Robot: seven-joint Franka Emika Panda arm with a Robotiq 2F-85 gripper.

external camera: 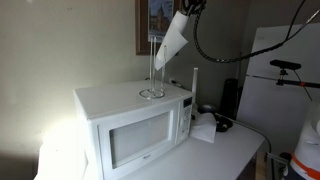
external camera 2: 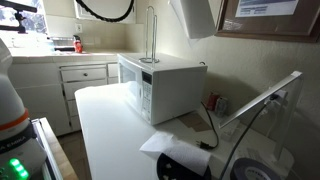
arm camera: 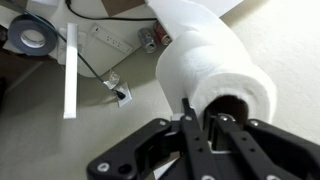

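A white paper towel roll (external camera: 172, 42) hangs tilted above the white microwave (external camera: 140, 130), its lower end near the upright wire holder (external camera: 152, 94) on top. My gripper (external camera: 191, 8) is at the roll's upper end, mostly cut off by the top edge of that view. In the wrist view my gripper is shut on the near end of the roll (arm camera: 205, 65), at its open core. The second exterior view shows only the lower part of the roll (external camera 2: 194, 17), to the right of the holder's rod (external camera 2: 150, 35); the roll appears apart from it.
A loose white sheet (external camera 2: 172, 150) lies over a dark pan on the counter (external camera 2: 110, 125). A slanted white board (external camera 2: 262, 98) stands by the wall. Above the microwave hangs a framed picture (external camera: 160, 22). A black cable (external camera: 240, 58) loops from the arm.
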